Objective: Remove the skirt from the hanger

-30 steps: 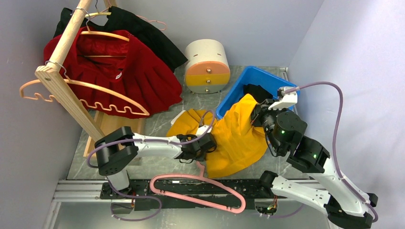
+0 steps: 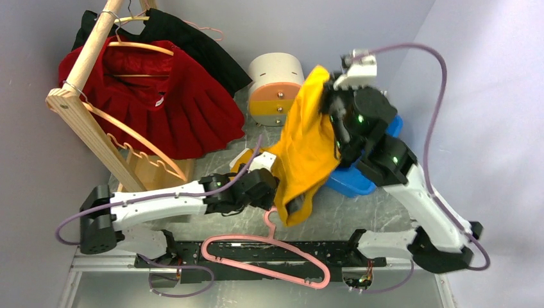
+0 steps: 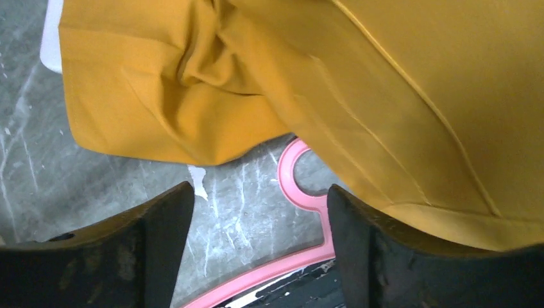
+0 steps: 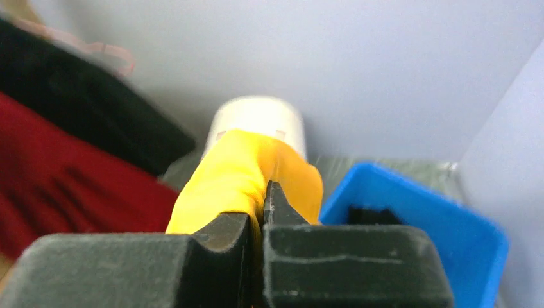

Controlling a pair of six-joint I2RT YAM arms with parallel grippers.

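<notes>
A yellow skirt [image 2: 301, 147] hangs from my right gripper [image 2: 333, 86], which is shut on its upper part in the top view. In the right wrist view the yellow cloth [image 4: 247, 173] bunches up between the fingers. The pink hanger [image 2: 266, 239] lies at the table's front, clear of the cloth except near its hook [image 3: 296, 183], where the skirt partly covers it in the left wrist view. My left gripper is part open above the hook, with nothing clamped between its fingers; a fold of skirt [image 3: 173, 109] lies just beyond them.
A wooden rack [image 2: 96, 61] with a red garment [image 2: 160, 109] and a black one stands on the left. Behind are a small drawer unit [image 2: 277, 90] and, right, a blue bin [image 2: 351, 183] with dark cloth.
My right gripper has risen and moved away from the front, lifting the skirt. The left gripper has shifted slightly left and back. The wooden hanger on the rack has swung round.
</notes>
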